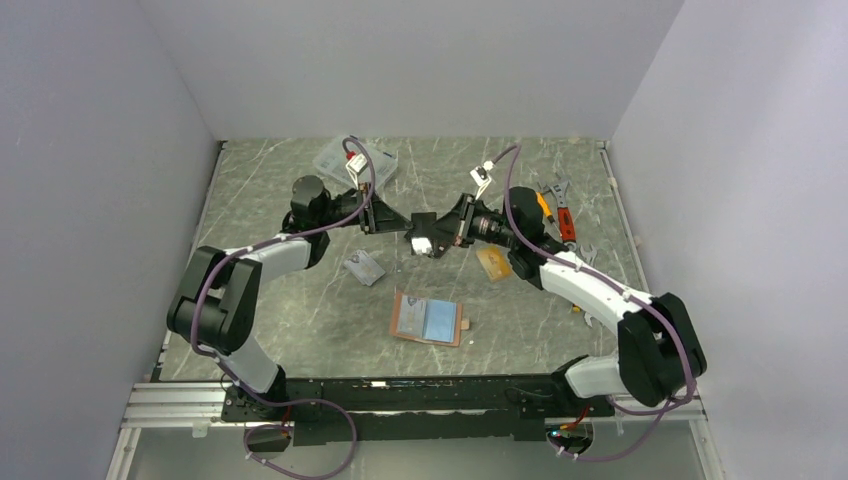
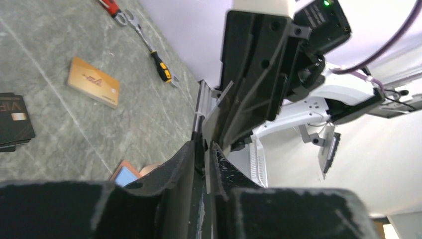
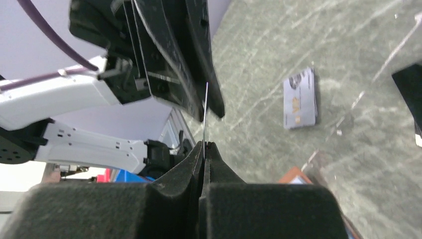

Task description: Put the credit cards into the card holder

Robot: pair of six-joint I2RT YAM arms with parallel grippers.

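Note:
Between the two grippers hangs a dark card, held above the table. My right gripper is shut on it; the card shows there as a thin edge. Facing it, my left gripper stands slightly open, a narrow gap between its fingers, with the card's end at its fingertips. Below lies a stack of black cards, partly covered in the top view. Gold cards lie to the right, silver-white cards to the left. The brown card holder lies spread open near the front, light blue inside.
Pliers, wrenches and screwdrivers lie along the right side. A clear plastic box stands at the back left, behind the left arm. Bare table surrounds the card holder.

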